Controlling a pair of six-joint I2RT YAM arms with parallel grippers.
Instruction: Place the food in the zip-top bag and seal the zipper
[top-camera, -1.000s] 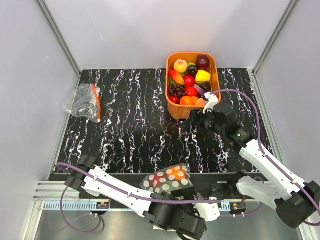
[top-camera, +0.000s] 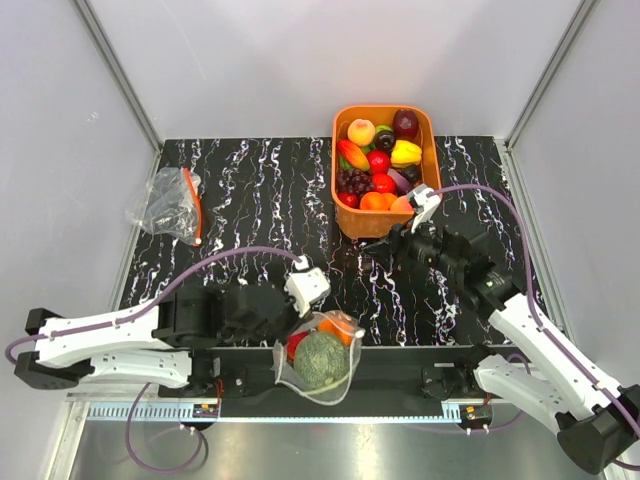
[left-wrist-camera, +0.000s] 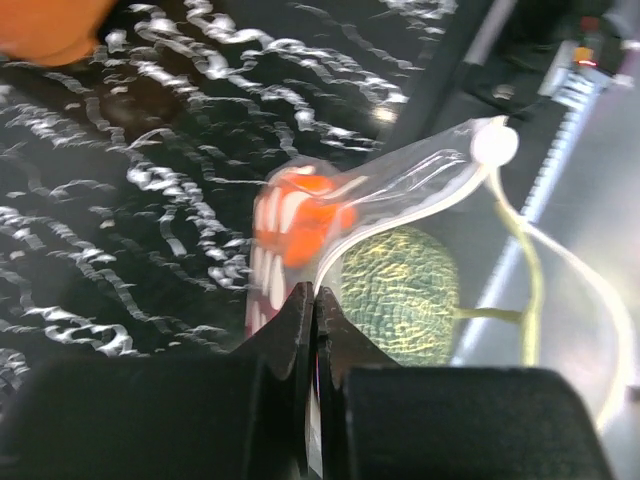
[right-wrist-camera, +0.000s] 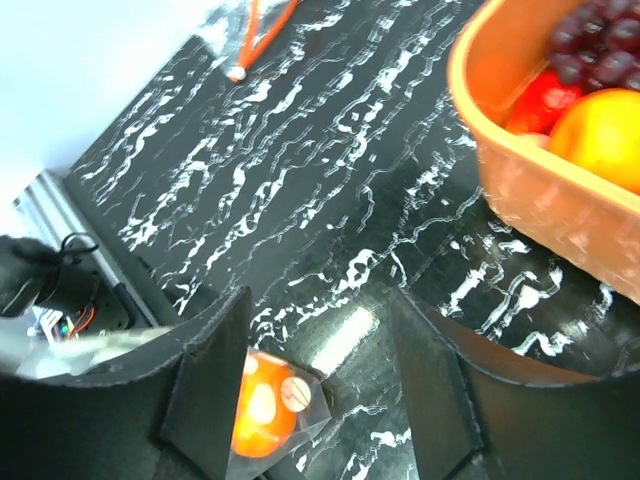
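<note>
A clear zip bag (top-camera: 345, 385) hangs at the table's front edge, its mouth gaping toward the front. Inside it are a green round food (top-camera: 321, 360), an orange one (top-camera: 338, 327) and a red one partly covered. My left gripper is shut on the thin rim of the bag, with the plastic running down between its fingertips. Over the table just in front of the orange bin, my right gripper stands part open with nothing between its fingers. In the right wrist view the bag's orange food (right-wrist-camera: 262, 405) shows beyond the left finger.
The orange bin (top-camera: 387, 226) at the back is full of play fruit and vegetables. Another clear bag (top-camera: 165, 205) with an orange slider bar (top-camera: 193, 206) lies at the left. The middle of the black marbled table is clear.
My left arm has swung back and leftward from the front edge, drawing the bag's mouth up and open. The right arm has barely shifted.
</note>
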